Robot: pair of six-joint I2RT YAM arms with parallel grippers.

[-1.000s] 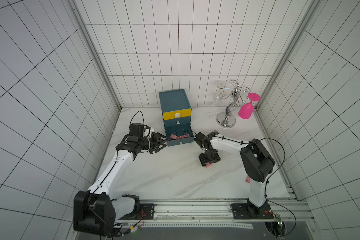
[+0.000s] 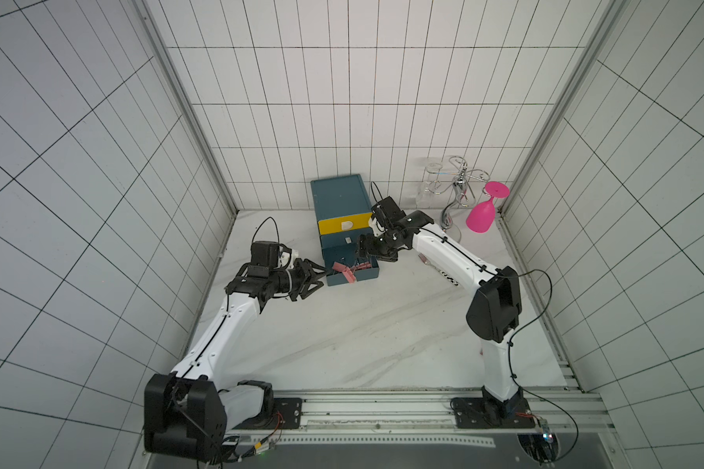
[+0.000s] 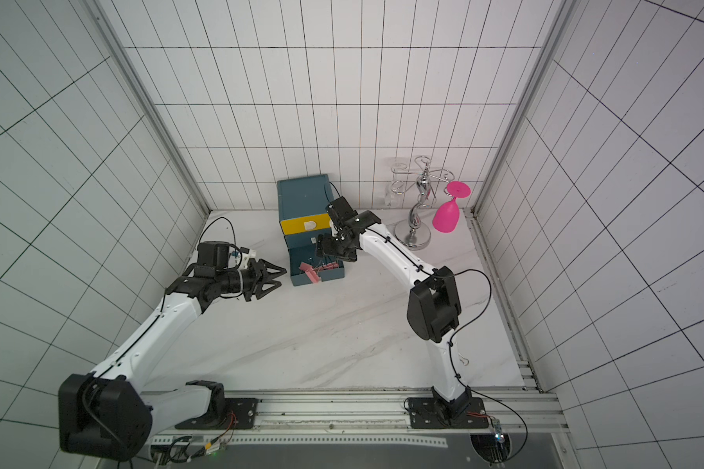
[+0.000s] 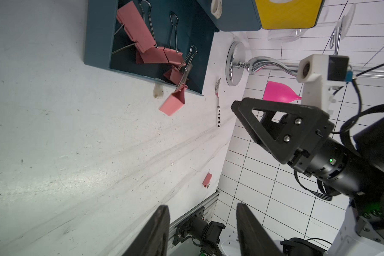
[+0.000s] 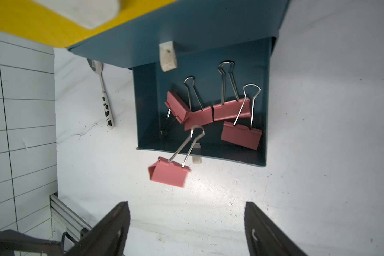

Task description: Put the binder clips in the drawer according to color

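A pink binder clip (image 5: pixel 169 172) is at the front wall of the open dark teal drawer (image 5: pixel 202 157). Its body is outside the wall, and its wire handles cross the rim. In the left wrist view this clip (image 4: pixel 173 102) again shows outside the drawer. Several pink clips (image 5: pixel 231 109) lie inside. My right gripper is spread wide and empty, apart from the clip. My left gripper stands open and empty, left of the drawer in the top views. A loose pink clip (image 4: pixel 207 180) lies farther right on the table.
A yellow drawer (image 2: pixel 345 224) sits shut above the open one. Right of the box lies a piece of cutlery with a spotted handle (image 5: pixel 107 111). A metal stand (image 3: pixel 413 234) with a pink goblet (image 3: pixel 446 215) is at the back right. The front middle table is bare.
The right arm has moved from the table up and back to the drawer. There my right gripper let go of the pink binder clip, and it dropped partly outside the open drawer. The clip formerly at its fingers is now at the drawer's front edge. The left arm barely moved.
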